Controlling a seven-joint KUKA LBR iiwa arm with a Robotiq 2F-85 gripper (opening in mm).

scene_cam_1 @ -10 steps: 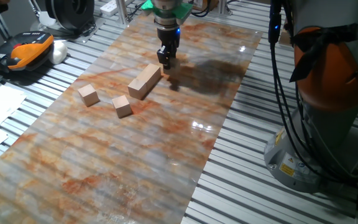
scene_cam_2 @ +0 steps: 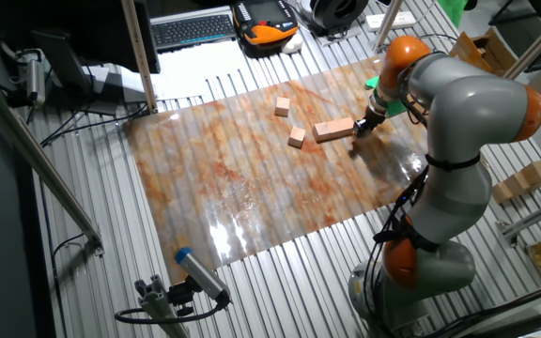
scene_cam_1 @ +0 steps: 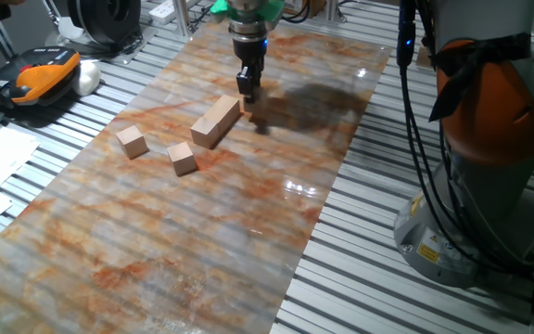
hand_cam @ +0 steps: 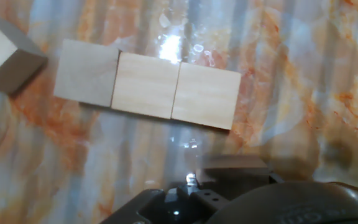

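Note:
Three pale wooden cubes stand side by side as a row [hand_cam: 145, 85], which reads as one long block [scene_cam_1: 216, 122] in exterior view 1. My gripper [scene_cam_1: 250, 96] points down just past the row's far end. It appears shut on another wooden cube [hand_cam: 232, 163], which lies mostly in shadow at the bottom of the wrist view, apart from the row. The fingers partly hide this cube. Two loose cubes lie on the near side of the row: one cube [scene_cam_1: 182, 158] close to its end, the other cube [scene_cam_1: 132, 141] farther left.
A glossy marbled sheet [scene_cam_1: 202, 250] covers the slatted table, with wide free room toward the front. An orange-and-black device [scene_cam_1: 31, 79] sits off the sheet on the left. The arm's base [scene_cam_1: 443, 246] stands to the right.
My gripper has shifted and turned very slightly, with its tip a touch lower. The row and the two loose cubes have stayed in place.

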